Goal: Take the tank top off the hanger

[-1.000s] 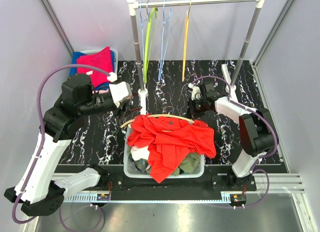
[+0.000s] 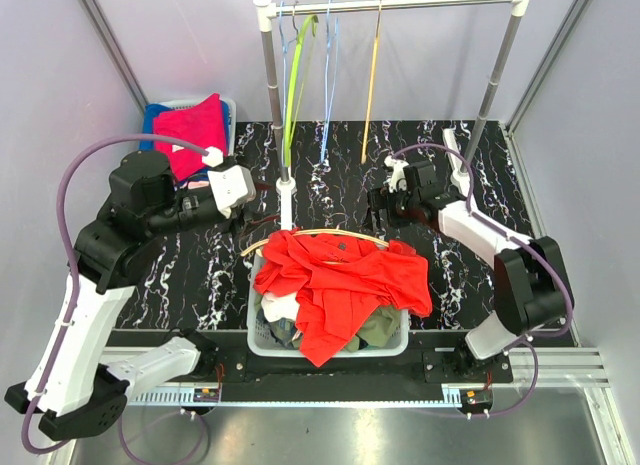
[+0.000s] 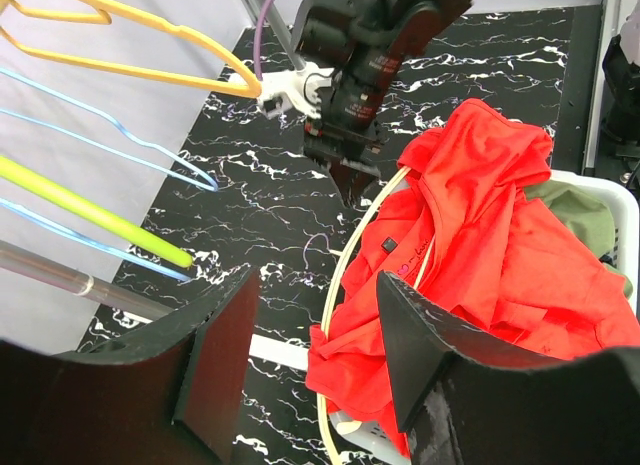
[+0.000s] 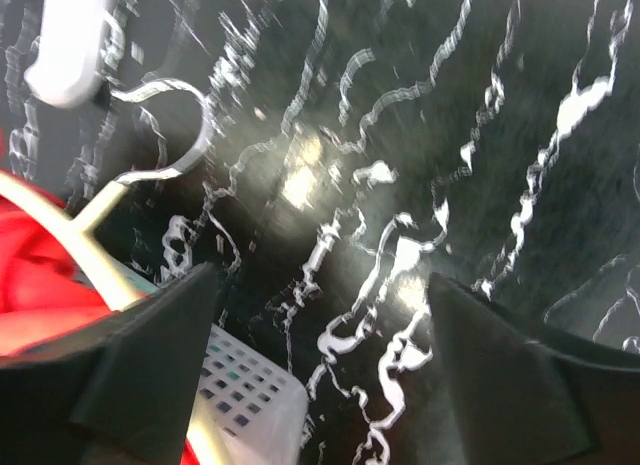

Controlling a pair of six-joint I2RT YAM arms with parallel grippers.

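The red tank top [image 2: 340,285] lies bunched over the laundry basket in the top view. Along its far edge runs a pale yellow hanger [image 2: 330,232], whose metal hook [image 4: 205,135] rests over the dark floor in the right wrist view. In the left wrist view, part of the hanger [image 3: 345,255] still passes under the red cloth. My left gripper stands open to the left of the basket, with nothing between its fingers. Beyond the basket, my right gripper is open over bare floor, its fingers blurred and the hanger to their left.
The white basket [image 2: 402,337] also holds green and white clothes. Above stands a rail [image 2: 420,2] with green, blue and yellow hangers. A second basket [image 2: 232,125] with pink cloth is at the back left. Black marbled floor lies clear beyond the red cloth.
A second ago the right gripper was closer to the hanger's edge; now it is shifted away from it. The red cloth and hanger stay in place; the left arm has barely moved.
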